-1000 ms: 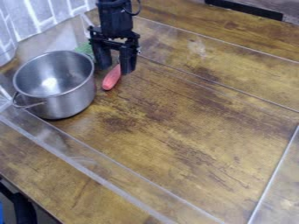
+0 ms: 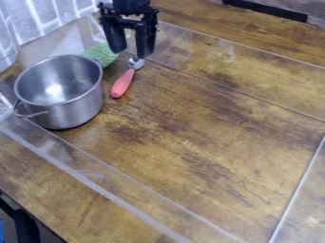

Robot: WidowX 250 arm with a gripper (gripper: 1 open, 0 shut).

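My gripper (image 2: 128,36), black with two fingers spread apart, hangs at the top, above a utensil with a pink handle (image 2: 124,82) and a metal head, which lies on the wooden surface. Nothing shows between the fingers. A green object (image 2: 99,53), partly hidden, lies just left of the utensil. A steel pot (image 2: 59,95) stands on the left.
Clear plastic edging (image 2: 89,179) runs along the lower left, and a pale wrinkled covering is at the upper left. The middle and right of the wooden surface (image 2: 216,123) are free.
My gripper has risen, uncovering more of the pink utensil and the green object. The pot and utensil look unmoved.
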